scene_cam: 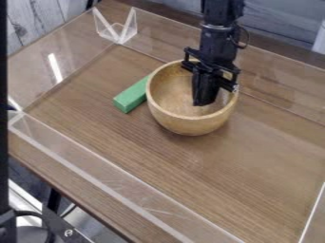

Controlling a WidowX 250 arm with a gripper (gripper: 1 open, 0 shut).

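A tan bowl point(178, 121) sits near the middle of the wooden table point(152, 190). My black gripper point(203, 95) reaches down from the top into the right side of the bowl, its lower end inside. Its fingers are small and dark, so I cannot see clearly what, if anything, is between them. A green block point(132, 95) lies just left of the bowl, partly behind its rim.
A clear angular container point(116, 27) stands at the back left. Black cables and parts point(28, 228) are at the lower left edge. The front and right of the table are clear.
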